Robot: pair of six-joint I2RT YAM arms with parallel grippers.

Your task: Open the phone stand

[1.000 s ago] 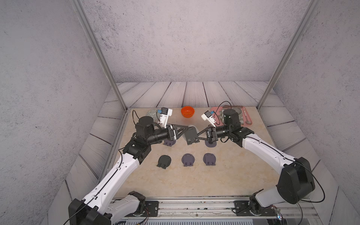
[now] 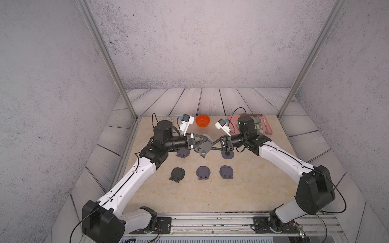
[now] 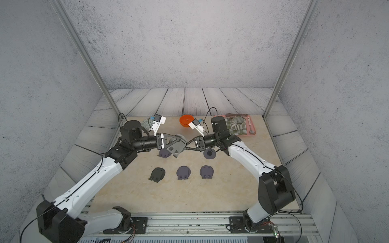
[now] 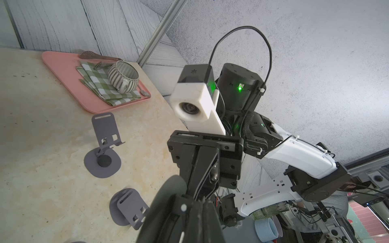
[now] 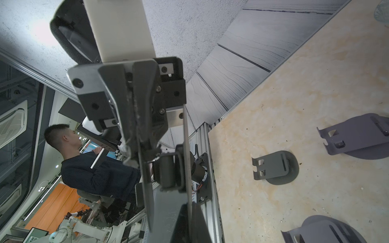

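Observation:
A dark grey phone stand (image 2: 204, 147) is tilted in the air between my two grippers. In the right wrist view its thin plate (image 5: 188, 162) is seen edge-on, running down between the fingertips of my right gripper, which is shut on it. My left gripper is shut, its tips close against the stand; nothing clearly shows between its fingers. From the left wrist a grey rounded part of the stand (image 4: 172, 192) lies just left of these fingers. The exact contact there is hard to tell.
Folded stands lie on the table, among them a dark one (image 2: 177, 174) and two purplish ones (image 2: 203, 172). An upright open stand (image 4: 106, 137), a pink tray (image 4: 87, 99) and an orange bowl (image 2: 202, 120) are farther back. The front table area is clear.
My left gripper has moved right, further over the stand. The right gripper has shifted slightly left. The stand's lower end has turned and now tilts more.

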